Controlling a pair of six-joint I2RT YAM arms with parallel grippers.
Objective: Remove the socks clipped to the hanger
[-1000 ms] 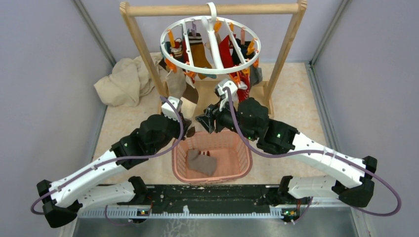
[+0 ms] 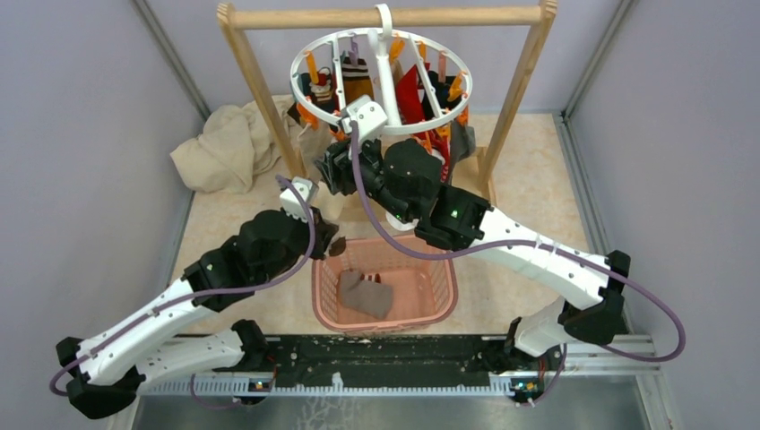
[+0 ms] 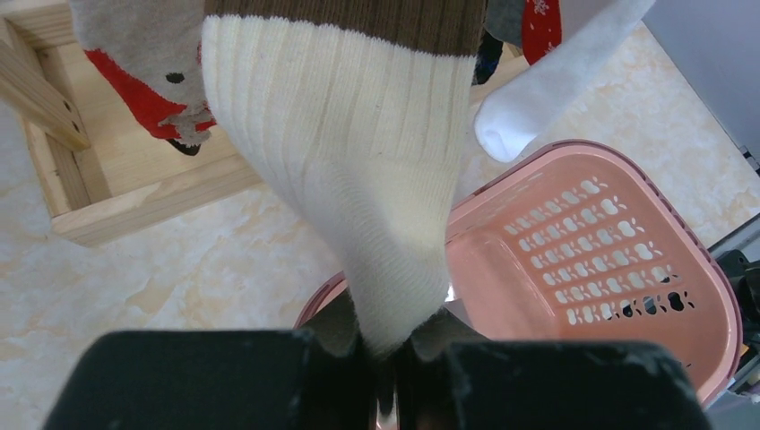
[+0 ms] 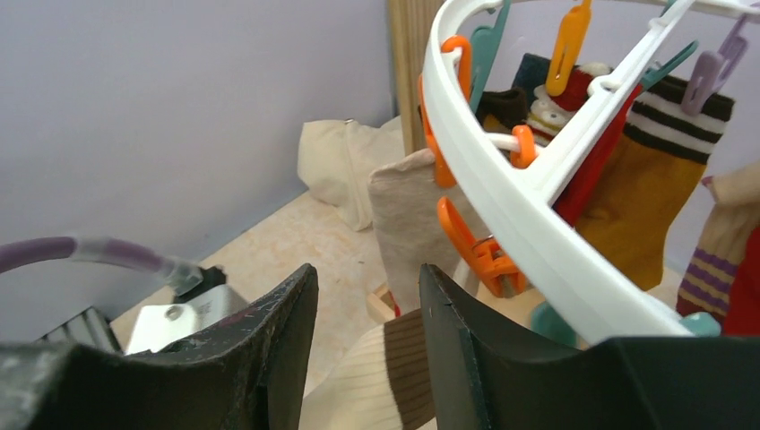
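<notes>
A white round hanger (image 2: 439, 121) holds socks on coloured clips. My left gripper is shut on a cream sock with a brown band (image 3: 349, 152), pulled taut up and out of view. My right gripper is up at the hanger's rim, its fingers parted below an orange clip (image 4: 475, 242), with the sock's brown-and-cream fabric (image 4: 403, 363) visible beyond them. A grey sock with red (image 3: 134, 72) and a white sock (image 3: 547, 90) also hang in the left wrist view. A grey sock (image 2: 358, 296) lies in the pink basket (image 2: 430, 309).
A wooden stand (image 2: 515, 81) carries the hanger. Beige cloth (image 2: 215, 157) lies at the back left. Walls stand on both sides. The basket sits in front of the stand, below both arms.
My right gripper has risen toward the hanger's rim and moved left. My left gripper, holding the sock, has drawn slightly to the front left.
</notes>
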